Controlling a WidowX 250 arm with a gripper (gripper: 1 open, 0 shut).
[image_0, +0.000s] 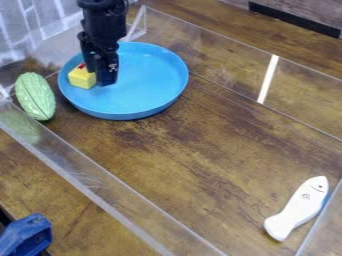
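My black gripper (100, 68) reaches down over the left side of a blue plate (140, 90), right beside a small yellow block (82, 78) with a bit of red showing on it. The gripper's fingers are dark and overlap near the block, so whether they touch or hold it is unclear.
A pale green ridged vegetable (36, 96) lies left of the plate. A white object (297, 208) lies at the lower right, a blue item (24, 236) at the lower left. Clear plastic walls border the wooden surface (187, 170), whose middle is clear.
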